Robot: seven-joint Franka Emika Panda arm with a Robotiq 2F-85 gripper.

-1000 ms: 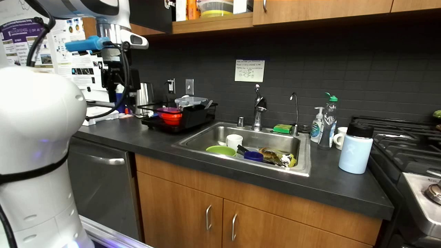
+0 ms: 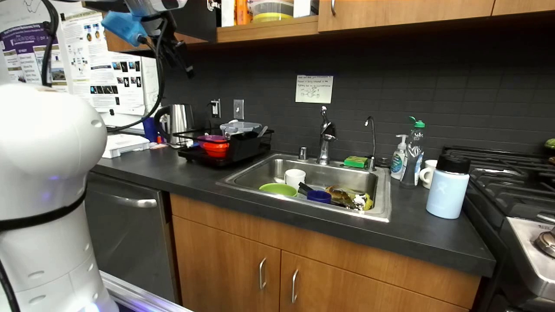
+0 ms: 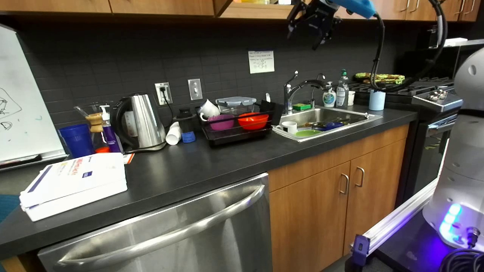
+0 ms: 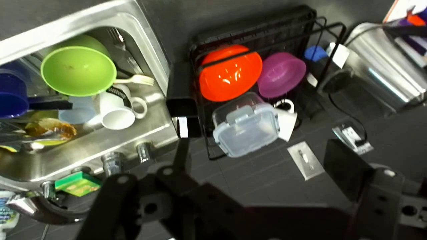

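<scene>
My gripper stands open, its fingers point(image 4: 182, 156) wide apart and nothing between them. In exterior view 2 the gripper point(image 3: 304, 38) hangs high before the dark wall, just below the upper cabinets. Below it stands the black dish rack point(image 3: 240, 136), holding a red-orange bowl point(image 4: 230, 74), a purple bowl point(image 4: 281, 74), a lidded clear container point(image 4: 246, 130) and a white mug point(image 4: 286, 122). The sink point(image 2: 244, 179) holds a green bowl point(image 4: 78, 70), a white mug point(image 4: 116, 110), a blue cup point(image 4: 12, 96) and cutlery.
An open cabinet door point(image 2: 192, 21) is close to the gripper. A kettle point(image 3: 147, 122) stands left of the rack in exterior view 2; the faucet point(image 2: 325, 138) rises behind the sink. Bare counter point(image 3: 190, 167) lies before the rack. A blue bottle point(image 2: 447, 192) stands by the stove.
My gripper has risen from in front of the kettle to the height of the upper cabinets. It has tilted from pointing down toward the back wall. The dishes look unmoved.
</scene>
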